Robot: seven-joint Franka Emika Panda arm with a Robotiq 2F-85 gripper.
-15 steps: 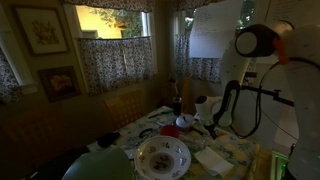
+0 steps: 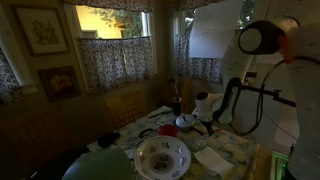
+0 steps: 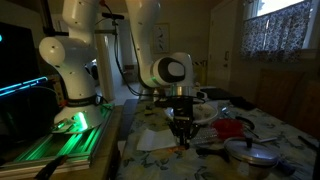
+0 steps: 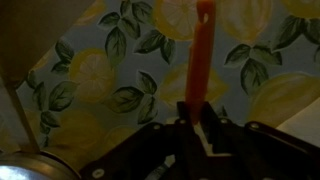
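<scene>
An orange, stick-like object [image 4: 200, 65] runs up from my gripper in the wrist view, its lower end between the fingers. My gripper is shut on it and points down over the lemon-patterned tablecloth [image 4: 175, 90]. In exterior view 2 the gripper [image 3: 182, 138] is low over the table, with only a small orange spot near the fingertips. Exterior view 1 shows the gripper [image 2: 210, 128] at the table's far side, too small and dark for the orange object to be made out. Whether the object touches the cloth cannot be told.
A white sheet [image 3: 155, 139] lies beside the gripper. Close by are a lidded pot [image 3: 250, 153] and a red container [image 3: 228, 128]. The large patterned bowl [image 2: 161, 158] stands nearer exterior view 1's camera. The room is dim.
</scene>
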